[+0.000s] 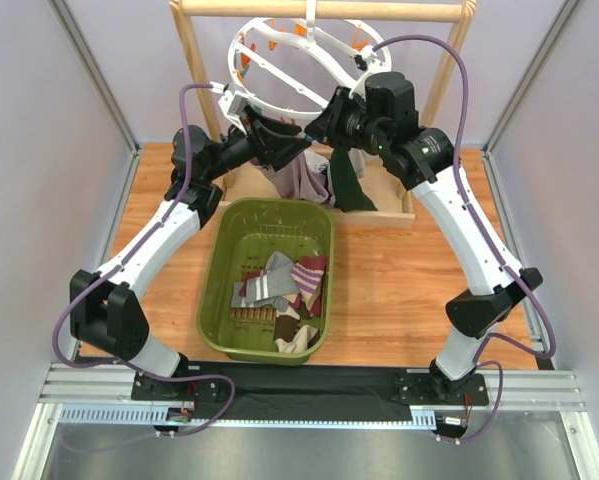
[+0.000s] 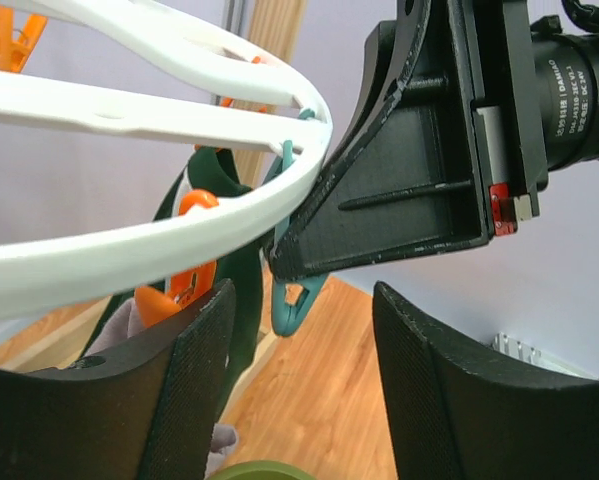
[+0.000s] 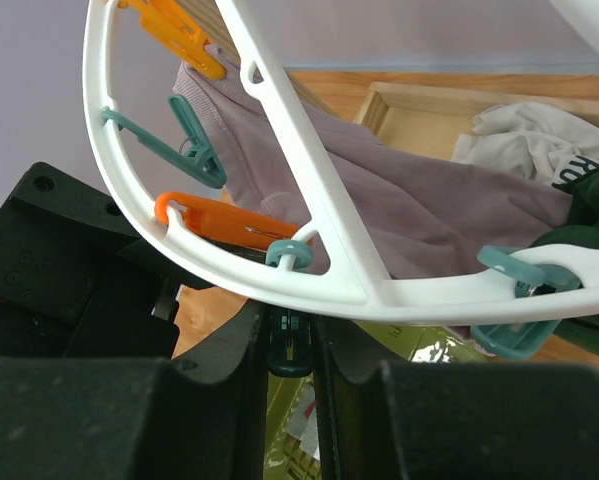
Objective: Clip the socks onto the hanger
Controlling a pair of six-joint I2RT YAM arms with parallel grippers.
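The white round hanger (image 1: 279,80) hangs from the wooden frame with orange and teal clips. My right gripper is shut on a teal clip (image 2: 294,305) hanging from the hanger's rim. My left gripper is partly open just in front of that clip, with nothing visible between its fingers. A dark green sock (image 1: 347,185) and mauve cloth (image 3: 399,200) hang under the hanger, next to other clips. Loose socks (image 1: 279,290) lie in the green bin (image 1: 219,320).
A wooden box (image 1: 389,210) stands below the hanger. Bare wooden floor (image 1: 419,280) lies right of the bin. Both arms meet closely at the hanger's front rim.
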